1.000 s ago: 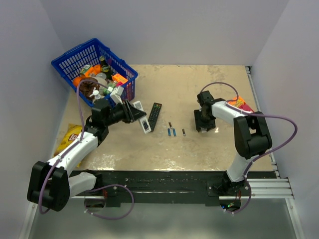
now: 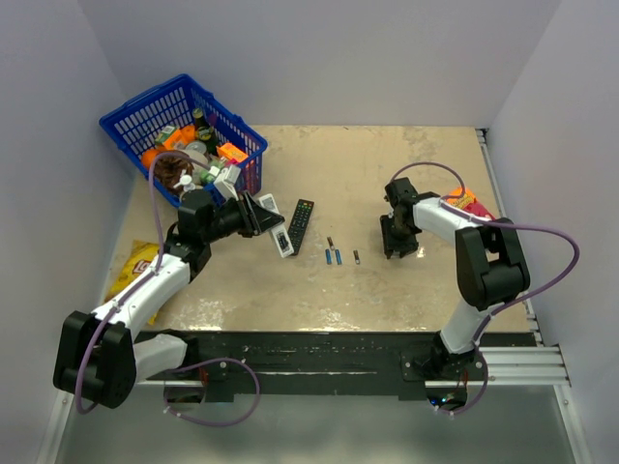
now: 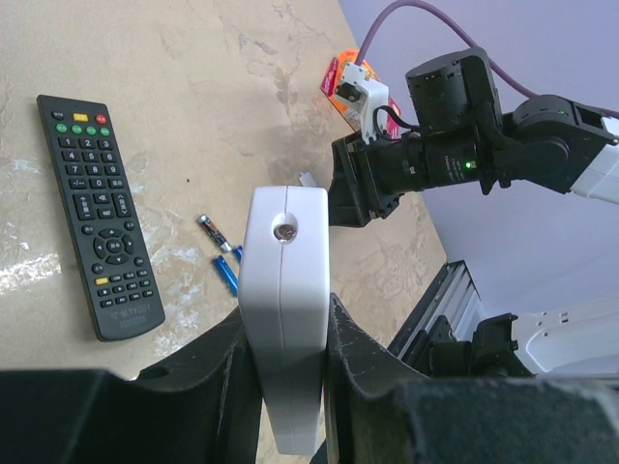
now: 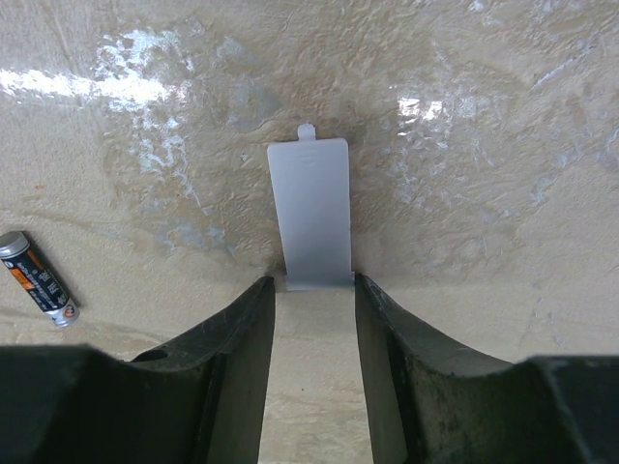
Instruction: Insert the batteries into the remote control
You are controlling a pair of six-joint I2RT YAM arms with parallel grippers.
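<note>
My left gripper [image 2: 261,215] is shut on a white remote [image 3: 284,280], held roughly flat above the table left of centre, its back facing up. A black remote [image 2: 301,226] lies beside it. Four small batteries lie mid-table, including two blue ones [image 2: 338,256] and a dark one [image 4: 39,277]. A flat white battery cover [image 4: 310,208] lies on the table under my right gripper, whose fingertips straddle the cover's near end, part open; whether they touch it I cannot tell.
A full blue basket [image 2: 126,126] stands at the back left, a yellow bag [image 2: 129,280] at the left edge, orange and red packets [image 2: 476,208] at the right. The table [image 2: 319,164] is otherwise clear at the back.
My right arm has shifted slightly right over the last second. The left arm and the things on the table appear unchanged.
</note>
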